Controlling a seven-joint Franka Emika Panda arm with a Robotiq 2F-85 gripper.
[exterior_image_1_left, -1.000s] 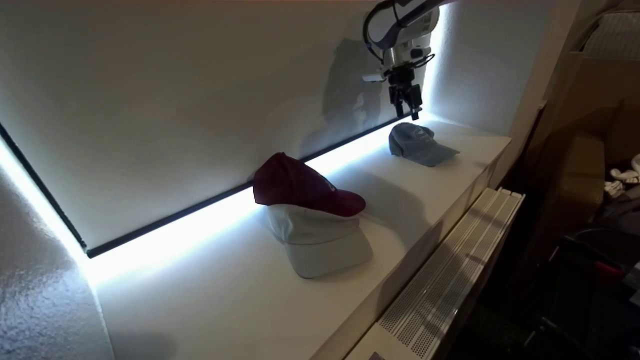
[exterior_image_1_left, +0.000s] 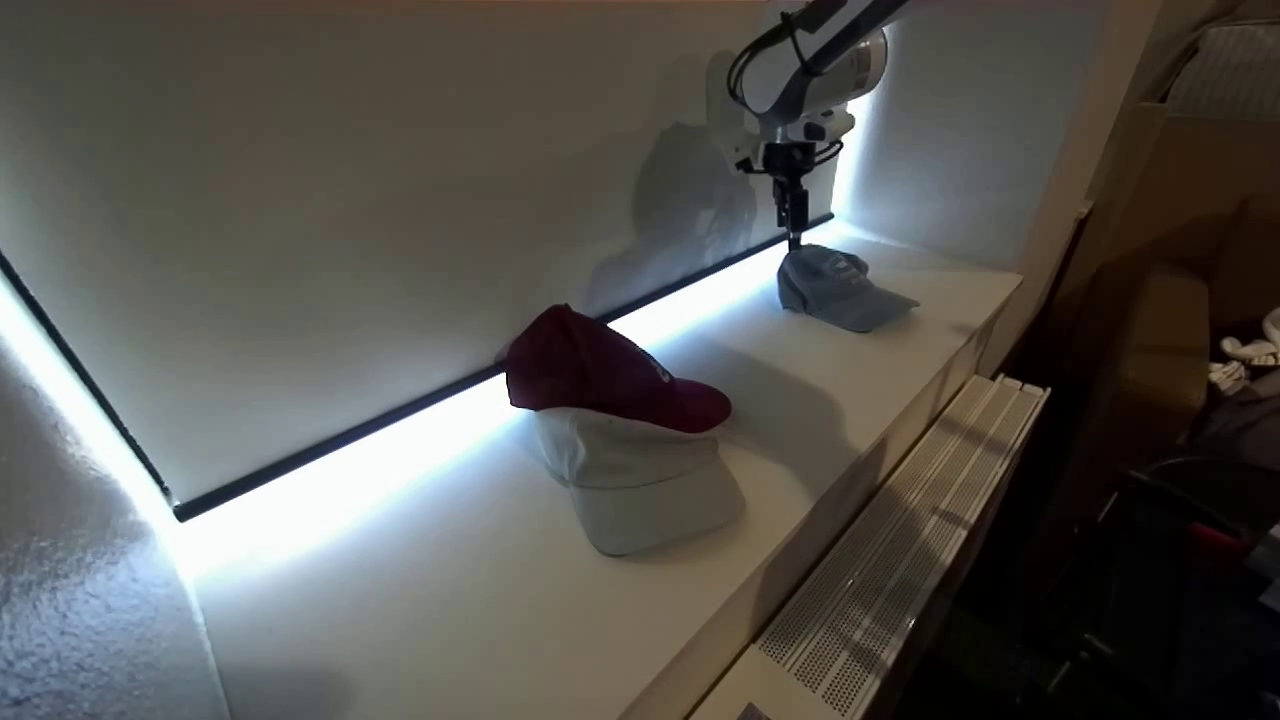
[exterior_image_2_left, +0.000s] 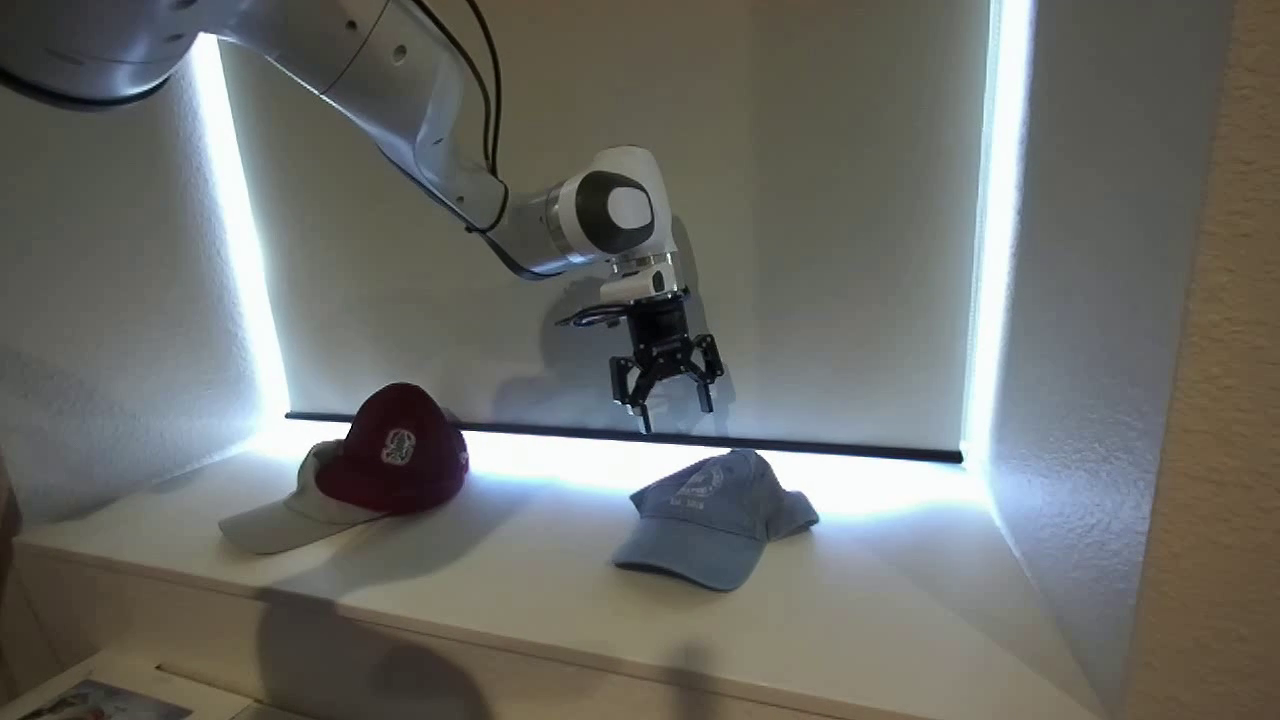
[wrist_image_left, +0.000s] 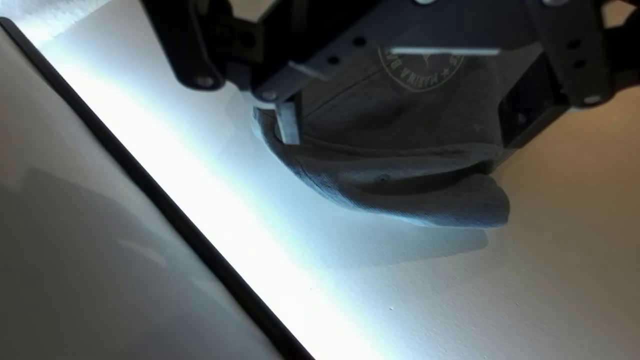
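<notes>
A blue-grey cap (exterior_image_2_left: 708, 516) lies on the white sill, its brim toward the front edge. Above it hangs my gripper (exterior_image_2_left: 677, 415), its fingers spread apart and empty, clear of the cap in the second exterior view. From the wrist, the cap (wrist_image_left: 396, 138) shows beneath the fingers, part of it hidden behind the gripper's linkage. A maroon cap (exterior_image_1_left: 588, 366) rests on a pale grey-white cap (exterior_image_1_left: 654, 498) farther along the sill; both also appear at the left in the second exterior view.
A blind with a dark bottom bar (exterior_image_2_left: 840, 448) closes the back, close behind my gripper. The sill (exterior_image_1_left: 420, 600) has bare room between the caps and at both ends. Below its front edge is a grilled radiator (exterior_image_1_left: 912, 540); a side wall (exterior_image_2_left: 1080, 300) stands at the right.
In the first exterior view, my gripper has shifted slightly left and turned, so its fingers now line up one behind the other. The caps have not moved.
</notes>
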